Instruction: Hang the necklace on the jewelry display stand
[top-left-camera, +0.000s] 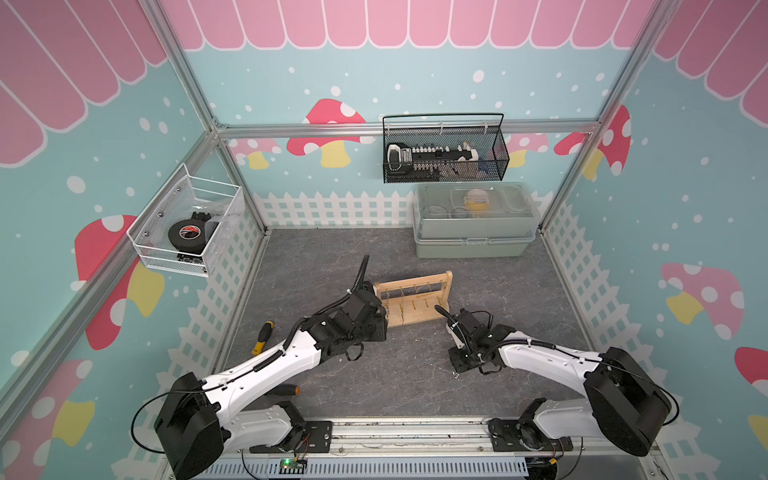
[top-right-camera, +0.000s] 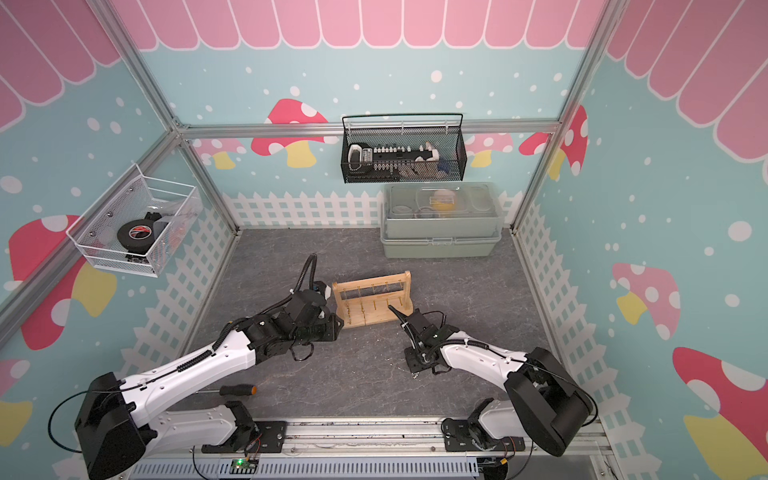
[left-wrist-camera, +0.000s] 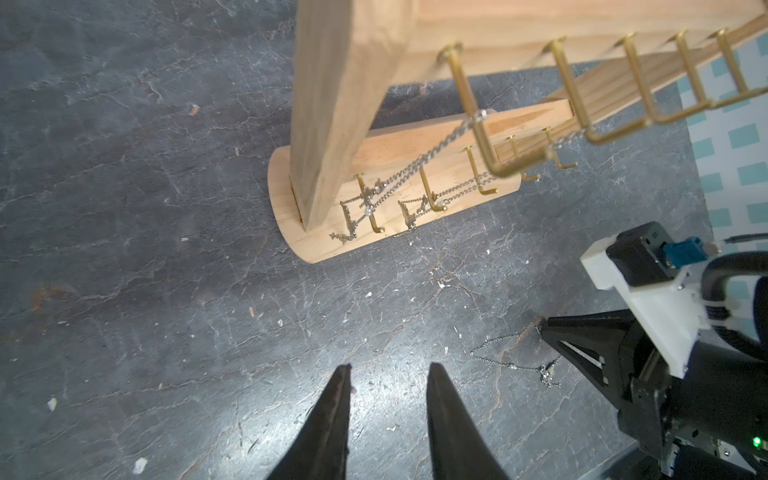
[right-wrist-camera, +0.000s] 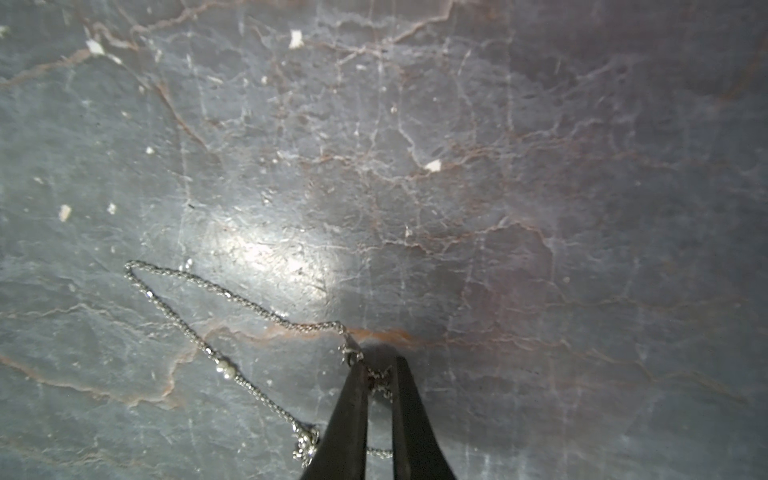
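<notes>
A thin silver necklace lies looped on the dark table; in the left wrist view the necklace (left-wrist-camera: 512, 366) is under the right fingertips. My right gripper is down at the table, its fingers a narrow gap apart, with a bit of chain between the tips. The wooden stand (top-left-camera: 412, 282) has a row of brass hooks under its top bar and more along its base. Silver chains hang from its hooks, one chain (left-wrist-camera: 416, 164) on the nearest. My left gripper stands open beside the stand's left end, nothing between its fingers.
A grey-green lidded box (top-left-camera: 476, 232) stands at the back right, below a black wire basket (top-left-camera: 445, 152). Screwdrivers lie at the left, one with a yellow handle (top-left-camera: 263, 337). Table around the necklace is clear.
</notes>
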